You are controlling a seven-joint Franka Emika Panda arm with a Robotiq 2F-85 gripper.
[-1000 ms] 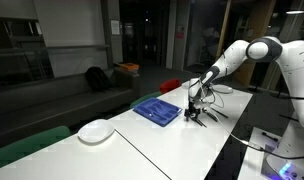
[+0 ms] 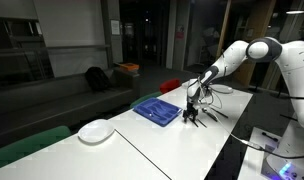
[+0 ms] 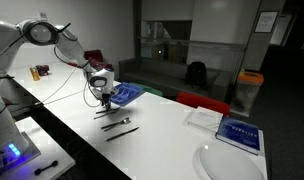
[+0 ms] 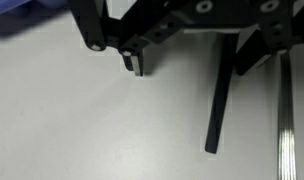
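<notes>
My gripper is open low over the white table, its fingers (image 4: pixel 137 62) well apart in the wrist view. A thin black strip (image 4: pixel 222 100) runs between them, nearer the right finger; whether they touch cannot be told. Outside the right finger lies a narrow, shiny metal piece (image 4: pixel 285 130). In exterior view 2, the gripper (image 3: pixel 106 104) is down beside several slim utensils, among them a fork-like one (image 3: pixel 116 125) and a dark stick (image 3: pixel 123 134). In exterior view 1, the gripper (image 2: pixel 191 117) hides part of what lies below it.
A blue tray (image 2: pixel 142 103) stands close by the gripper. Farther off are a white oval plate (image 2: pixel 96 132) and, in exterior view 2, a blue book (image 3: pixel 239 134). A cable (image 2: pixel 232 133) loops round the arm. Between tray and plate the table is mostly bare.
</notes>
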